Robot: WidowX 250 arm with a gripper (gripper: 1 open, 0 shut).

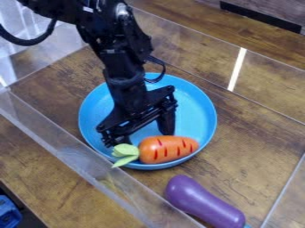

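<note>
A toy carrot point(167, 149) with pale green leaves lies in the front part of a blue bowl point(198, 111). My black gripper point(139, 126) reaches down into the bowl from the upper left, its fingers just behind the carrot. The fingers are spread apart, and I see nothing held between them.
A purple toy eggplant point(201, 199) lies on the wooden table at the front right. A clear plastic wall point(60, 151) runs diagonally along the left. A blue object point(7, 212) is at the lower left edge. The table's right side is mostly clear.
</note>
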